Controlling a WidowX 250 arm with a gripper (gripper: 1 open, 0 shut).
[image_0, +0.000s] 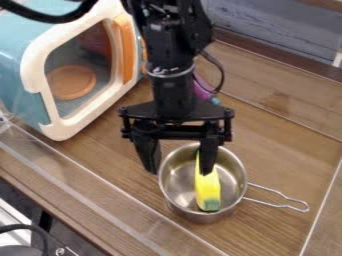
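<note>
A steel pot (181, 195) with a wire handle reaching to the right rests on the wooden surface. Inside it lies a yellow elongated object (207, 188) with a green end toward the front. My black gripper (179, 158) is open above the pot, its fingers apart, one over the pot's left rim and the other near the top of the yellow object. Whether either finger touches anything cannot be told from this view.
A blue and white toy oven (54, 105) with an orange disc inside stands at the left back. Something purple (207, 90) is partly hidden behind the arm. The counter (287, 150) is clear to the right.
</note>
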